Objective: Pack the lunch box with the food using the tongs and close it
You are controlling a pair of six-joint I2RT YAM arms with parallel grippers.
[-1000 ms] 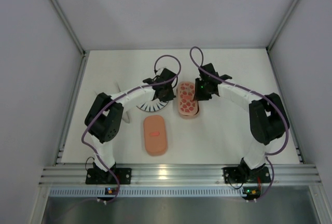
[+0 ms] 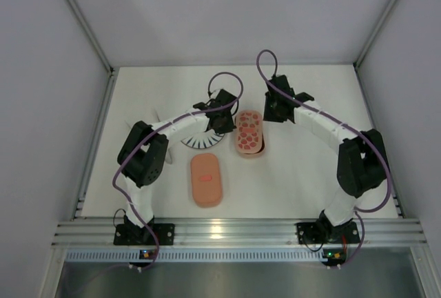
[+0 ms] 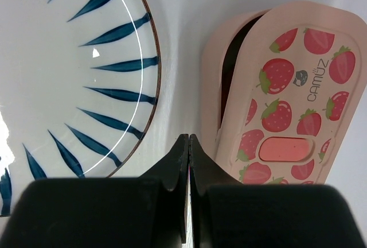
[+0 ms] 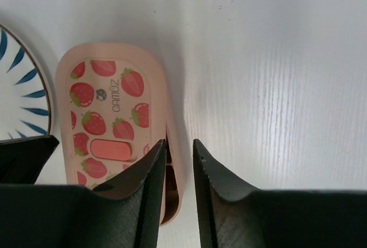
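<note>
A pink lunch box [image 2: 261, 152] stands mid-table, its strawberry-patterned lid [image 2: 249, 132] lying askew on top. Dark gaps show between lid and box in both wrist views, on the left edge in one and the lower right in the other. My left gripper is shut, nothing visible between its fingers, with its tips by the box's left side. To the right of the box, my right gripper is open, fingers parted by a small gap; one fingertip [image 4: 160, 148] overlaps the lid's edge in view. Contact cannot be told.
A white plate [image 3: 43, 104] with blue stripes lies left of the box, partly under the left arm. A plain pink lid-like piece [image 2: 206, 191] rests nearer the front. White utensil-like items [image 2: 167, 154] lie farther left. Table space right of the box is clear.
My right gripper has moved away from the lid's right edge, rightward and slightly toward the back. The left gripper has shifted slightly right. The lid looks almost unchanged.
</note>
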